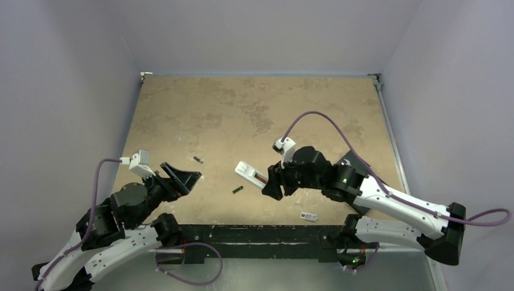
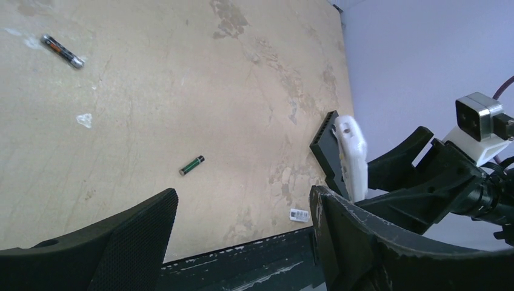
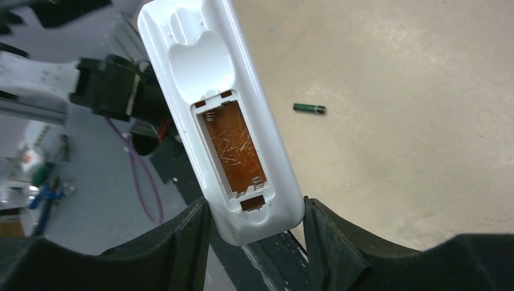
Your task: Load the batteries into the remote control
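Observation:
A white remote [image 1: 248, 171] is held at one end by my right gripper [image 1: 272, 189], which is shut on it. In the right wrist view the remote [image 3: 212, 66] shows its back, with the battery compartment uncovered and empty. A small green battery [image 1: 237, 189] lies on the board left of the remote; a dark battery [image 2: 62, 51] lies farther back on the left. My left gripper hangs left of both batteries with open fingers and nothing between them.
A dark angular block [image 2: 324, 151] lies at the right of the board, partly hidden by my right arm. A small white labelled piece [image 1: 308, 216] lies near the front edge. The back of the board is clear.

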